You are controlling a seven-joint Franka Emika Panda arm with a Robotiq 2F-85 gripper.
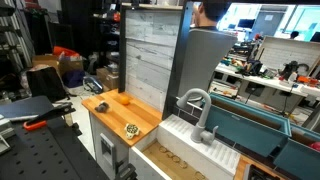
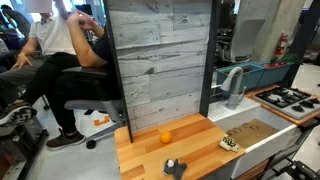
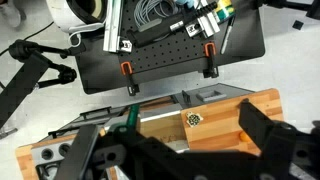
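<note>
My gripper shows as dark, blurred shapes along the bottom of the wrist view, its fingers apart and nothing seen between them. It hangs over the toy kitchen's counter and the open drawer. A small yellowish patterned item [image 1: 131, 130] lies near the front of the wooden counter [image 2: 190, 150], beside the drawer. Farther back rests an orange ball [image 2: 165, 137]. A small grey-and-dark object [image 2: 174, 168] sits at the counter's outer end. The drawer [image 2: 255, 130] is pulled out, with a brownish bottom and no clear contents.
A grey faucet [image 1: 205, 120] rises behind the drawer, and a stovetop [image 2: 295, 97] lies past it. Upright plank panels [image 2: 165, 65] wall off the counter's back. The black table [image 3: 175, 65] carries cables, tools and orange clamps. People sit behind in exterior view 2.
</note>
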